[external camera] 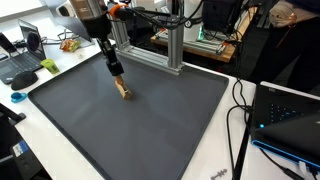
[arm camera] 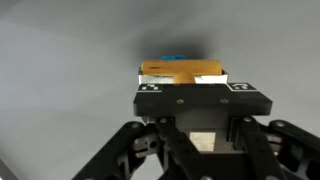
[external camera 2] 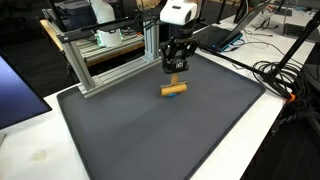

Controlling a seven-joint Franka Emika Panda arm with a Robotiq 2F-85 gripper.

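Observation:
A wooden mallet-like piece [external camera 2: 174, 90] has a round crosswise bar at the bottom and a short upright stem. My gripper [external camera 2: 176, 67] is shut on the stem from above, with the bar below the fingers. Exterior view 1 has the same wooden piece [external camera: 123, 88] under the gripper, towards the back left of the dark board. In the wrist view, the bar [arm camera: 180, 68] spans the space just beyond the fingers. A bit of blue [arm camera: 172, 57] shows beside it; what it belongs to is unclear. Whether the piece touches the board cannot be told.
The dark grey board [external camera: 140, 125] is bare around the piece, with wide free room towards the front. A metal frame [external camera 2: 110, 75] stands along one edge. Cables [external camera 2: 280, 75] lie on the table behind, and a black laptop-like device [external camera: 285, 125] sits off the board.

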